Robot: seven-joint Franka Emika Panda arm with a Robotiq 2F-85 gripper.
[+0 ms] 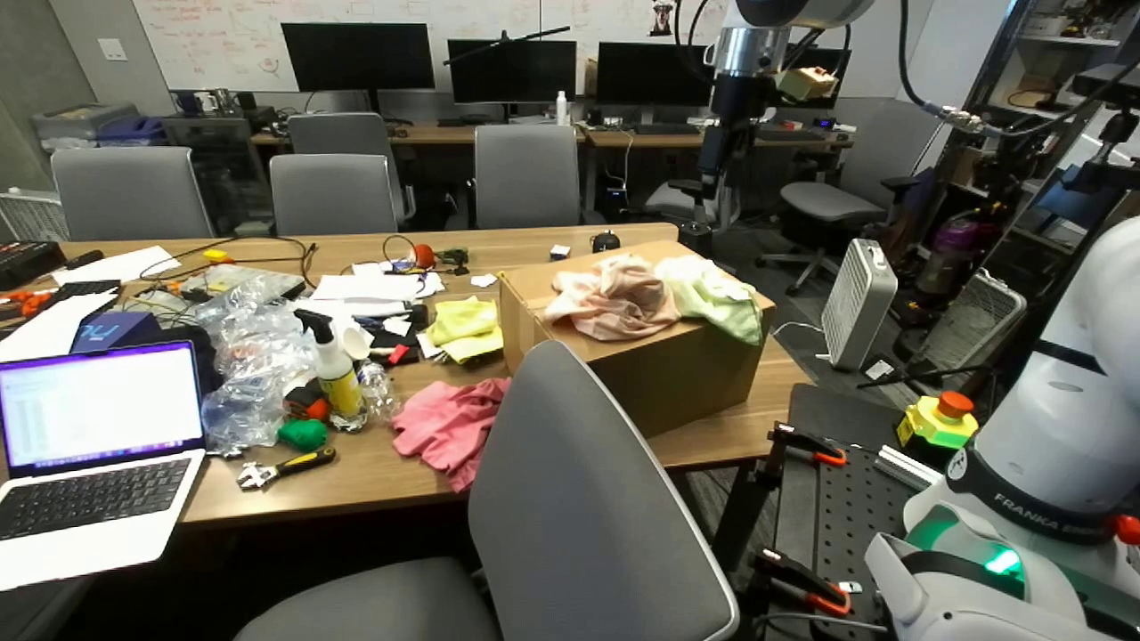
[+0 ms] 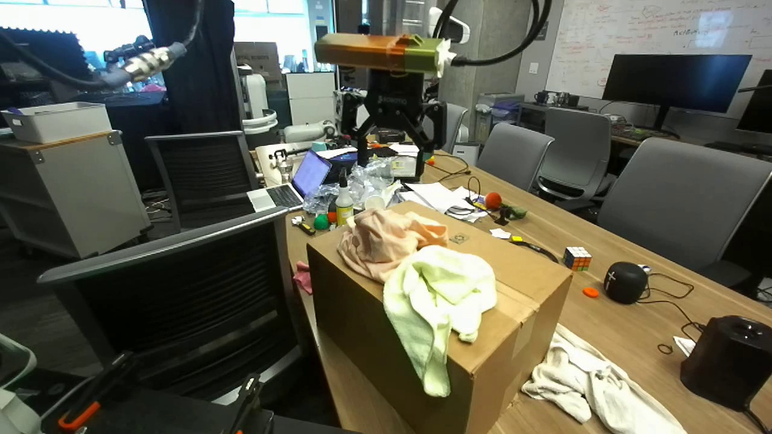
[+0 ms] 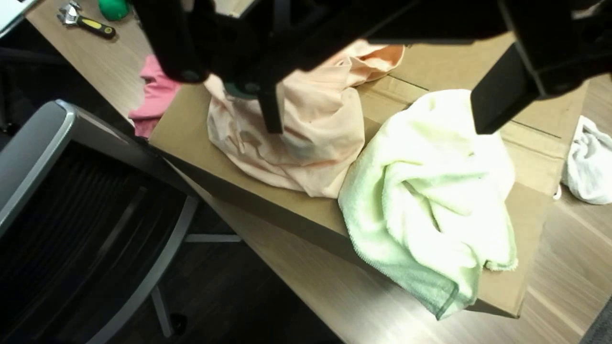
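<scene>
My gripper [image 2: 394, 158] is open and empty, held in the air above the cardboard box [image 2: 506, 289]. On the box top lie two crumpled cloths side by side. The peach cloth [image 3: 321, 137] is partly covered by one of my fingers in the wrist view. Beside it the pale green cloth [image 3: 424, 200] hangs over the box's edge; in exterior view 2 its corner drapes down the side. Neither cloth is between the fingers. In exterior view 1 the gripper [image 1: 707, 183] stands high over the box's far right side.
A pink cloth [image 1: 454, 427], a yellow cloth [image 1: 466, 326] and a white cloth [image 2: 601, 383] lie on the table around the box. A grey chair [image 1: 598, 502] stands close against the near side. Spray bottle [image 1: 337, 374], laptop [image 1: 101, 449] and clutter fill the table's left.
</scene>
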